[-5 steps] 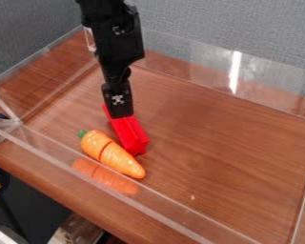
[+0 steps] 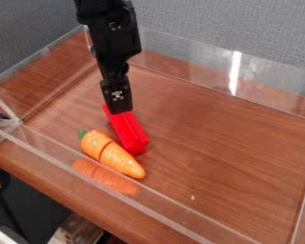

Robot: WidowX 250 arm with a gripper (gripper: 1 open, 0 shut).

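My black gripper (image 2: pixel 115 95) hangs down from the top centre-left of the camera view, its tip at the upper end of a red oblong block (image 2: pixel 129 134) lying on the wooden floor. Whether the fingers are open or shut on the block cannot be told from this angle. A toy carrot (image 2: pixel 113 155) with a small green top lies just left of and in front of the block.
A clear-walled bin (image 2: pixel 232 162) encloses the wooden surface, with its front wall running diagonally across the lower left. The right and back of the floor are clear. Dark clutter lies outside at the lower left.
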